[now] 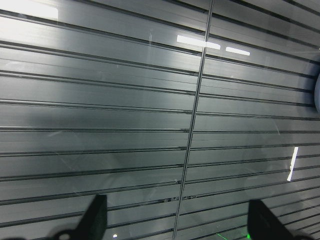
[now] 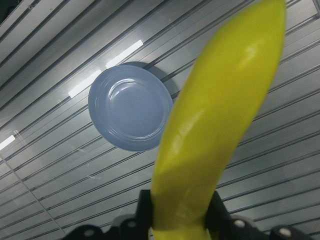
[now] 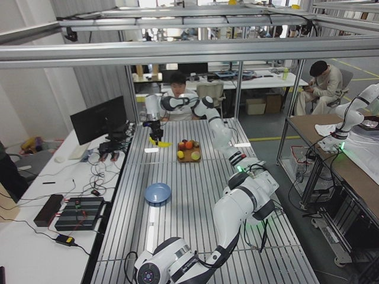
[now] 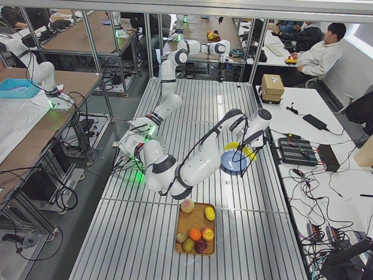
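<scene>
A yellow banana (image 2: 212, 130) fills much of the right wrist view, held between the dark fingertips of my right gripper. In the camera left view the banana (image 3: 163, 144) hangs at the far end of the table. Beyond it in the right wrist view lies a blue plate (image 2: 129, 107), which also shows on the table (image 3: 157, 193). My left gripper points at bare slatted table; only blurred finger edges show, and whether it is open is unclear. A wooden tray of fruit (image 4: 189, 219) stands on the table.
The slatted table (image 1: 100, 125) is largely bare around the plate. Side desks with a monitor (image 3: 98, 121), black boxes (image 3: 80, 216) and cables run along its edge. A person sits beyond the far end.
</scene>
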